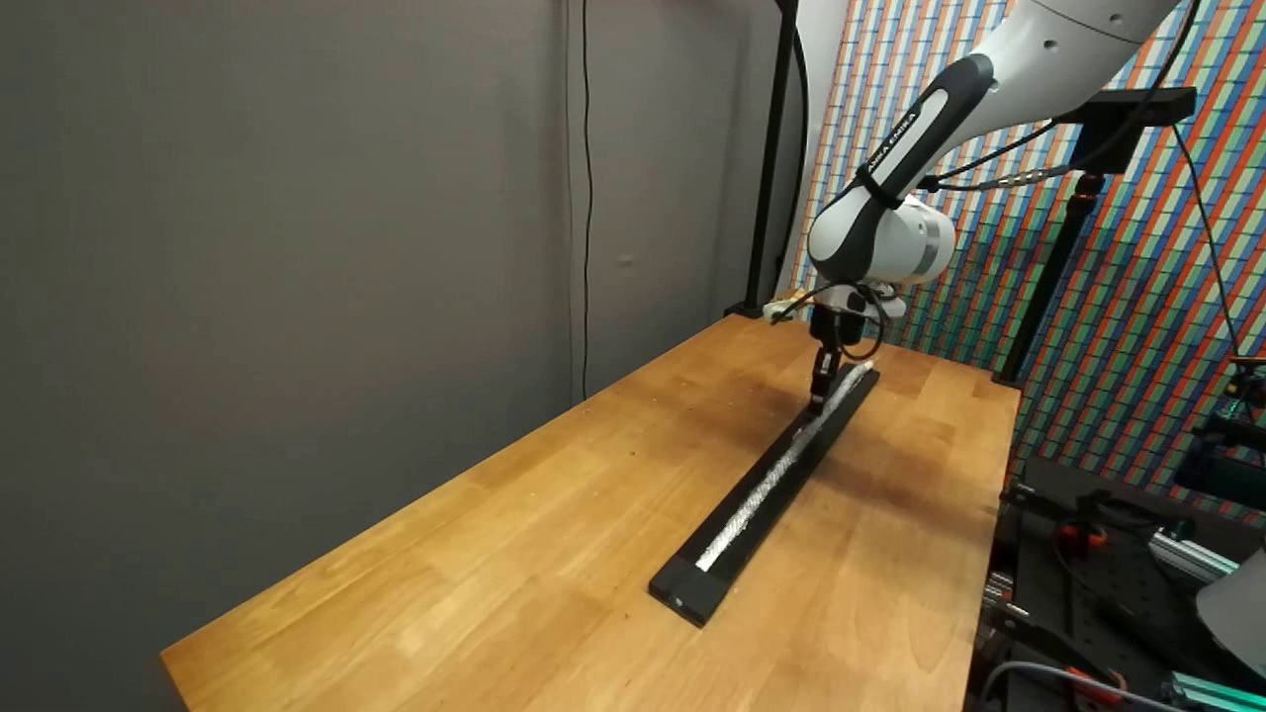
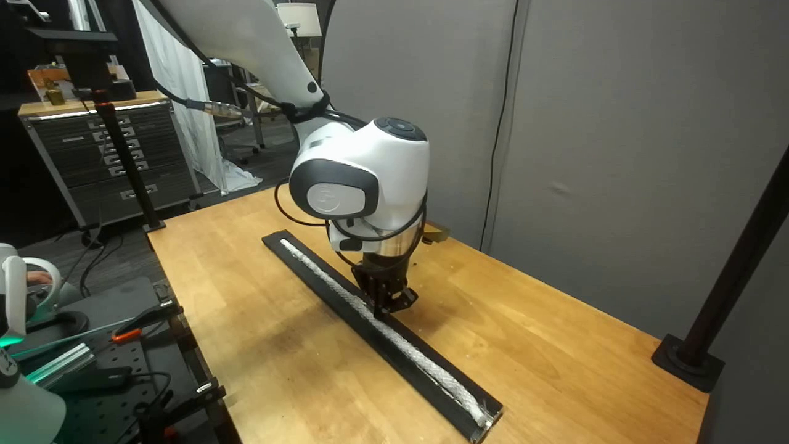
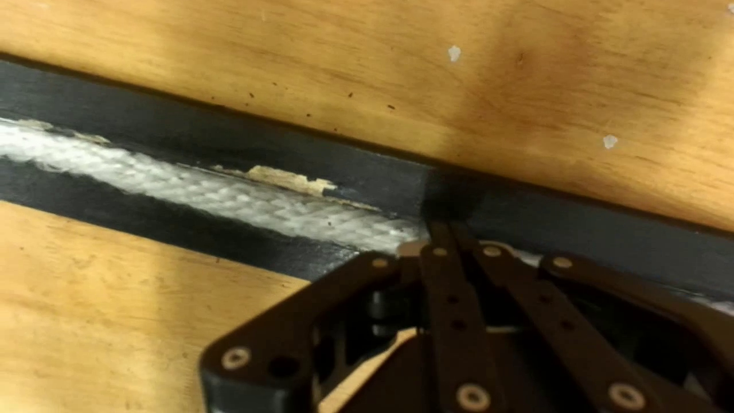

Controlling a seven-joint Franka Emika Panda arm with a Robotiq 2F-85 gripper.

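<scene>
A long black strip (image 1: 679,583) lies on the wooden table, and a white braided rope (image 1: 771,480) runs along the channel in its middle. My gripper (image 1: 816,408) points down at the strip, past its midpoint in exterior view 1. In exterior view 2 the gripper (image 2: 378,314) has its tips low at the strip's wall-side edge, beside the rope (image 2: 414,354). The wrist view shows the gripper shut, its tips together over the dark strip (image 3: 137,113), and no rope visible between them. Its linkage covers part of the rope (image 3: 227,199).
Tan, chipped material (image 3: 285,179) lines one edge of the channel. A black post (image 2: 691,348) stands at a table corner. Around the strip, the table (image 1: 498,522) is largely clear.
</scene>
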